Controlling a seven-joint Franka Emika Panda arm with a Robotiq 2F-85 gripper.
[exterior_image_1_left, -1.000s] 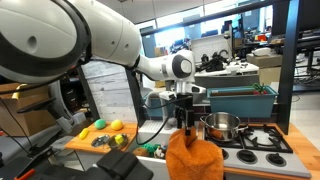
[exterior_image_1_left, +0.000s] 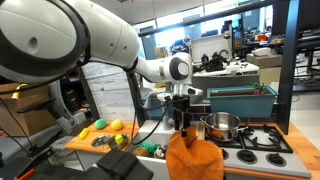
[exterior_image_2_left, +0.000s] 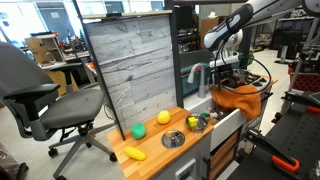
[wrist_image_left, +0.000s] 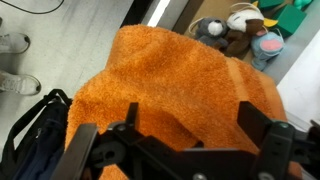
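Observation:
An orange towel (exterior_image_1_left: 195, 158) hangs bunched over the front of the counter, below the stove side. In the second exterior view the towel (exterior_image_2_left: 237, 98) drapes over an open white drawer (exterior_image_2_left: 228, 128). My gripper is open, its black fingers (wrist_image_left: 130, 126) spread apart over the towel (wrist_image_left: 165, 85), which fills most of the wrist view. From the first exterior view, the gripper (exterior_image_1_left: 184, 128) points down at the towel's upper edge. Whether the fingertips touch the cloth cannot be told.
Small plush toys (wrist_image_left: 238, 35) lie in the drawer beside the towel. A metal pot (exterior_image_1_left: 222, 124) stands near the black stove grates (exterior_image_1_left: 262, 136), with a teal box (exterior_image_1_left: 242, 102) behind. Toy fruit, including a banana (exterior_image_2_left: 135, 153), lies on the wooden counter.
The arm has shifted very slightly, while the gripper stays over the towel's upper edge. No visible change in the towel.

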